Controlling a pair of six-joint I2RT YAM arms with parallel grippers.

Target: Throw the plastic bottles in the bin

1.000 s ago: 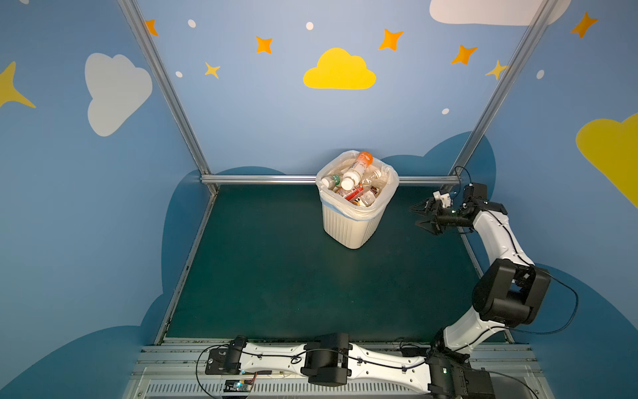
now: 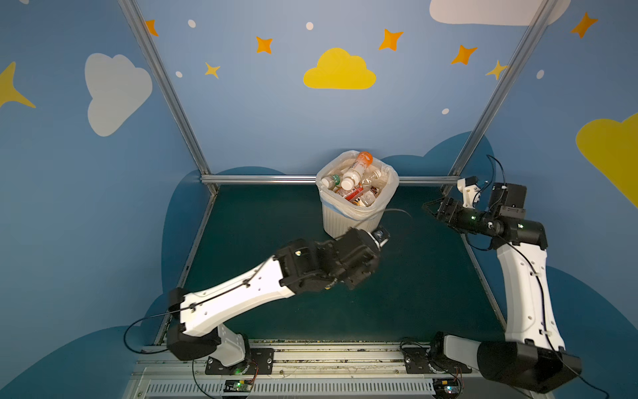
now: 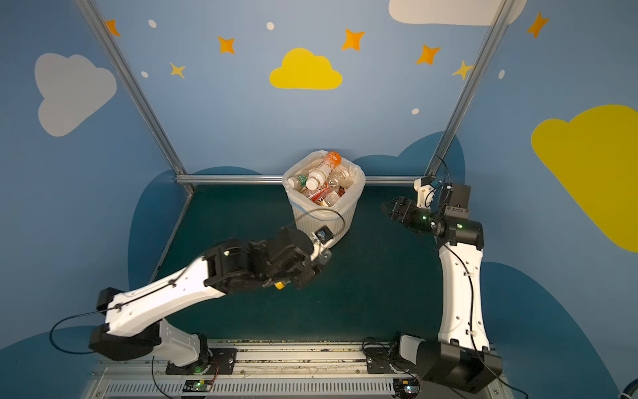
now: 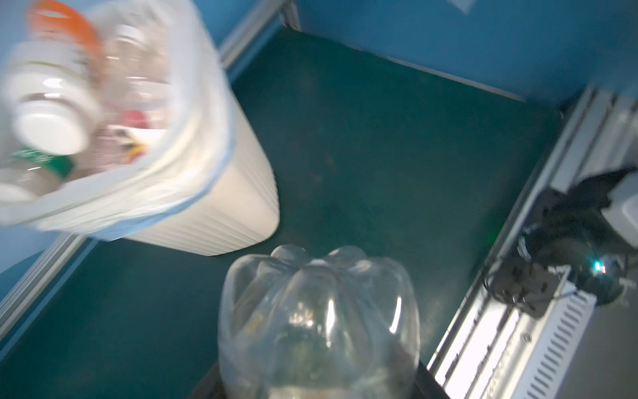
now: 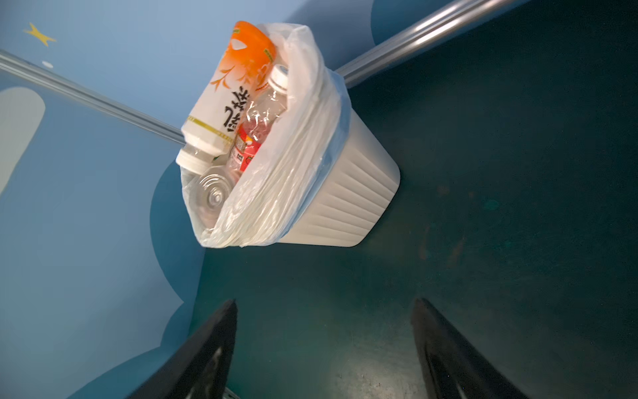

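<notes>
The white ribbed bin (image 2: pixel 342 219) with its pale liner bag stands near the back of the floor, filled to the rim. On top inside it lie a white bottle with an orange base (image 5: pixel 224 99), a clear bottle with a red label (image 5: pixel 260 119) and one with a green label (image 2: pixel 330 181). In the left wrist view, my left gripper is shut on a clear plastic bottle (image 4: pixel 319 312), its lobed base facing outward, beside and in front of the bin. My right gripper is open and empty, to the right of the bin.
The dark green floor (image 2: pixel 252 212) looks bare apart from the bin, though the left arm covers its middle. A metal rail (image 2: pixel 265 179) runs behind the bin along the blue walls.
The left arm has swung from the front right edge up and left to the front of the bin. The right gripper has shifted slightly right and its fingers look closer together. The bin stays put.
</notes>
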